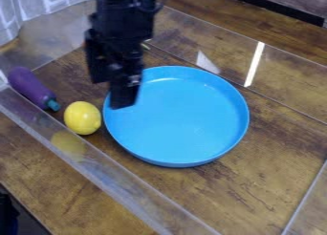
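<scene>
My dark gripper (pixel 111 77) is motion-blurred in the upper left of the camera view, lowered over the left rim of the blue plate (pixel 179 119) and to the right of the yellow oval object (pixel 83 118). Its finger spread is hard to make out; I see nothing clearly held. A purple eggplant-like toy (pixel 29 85) lies at the far left, behind the yellow object.
Transparent strips or walls cross the wooden table (pixel 262 196) at left and right. The plate is empty. The bare wood to the right and front is clear. The orange carrot is hidden behind the arm.
</scene>
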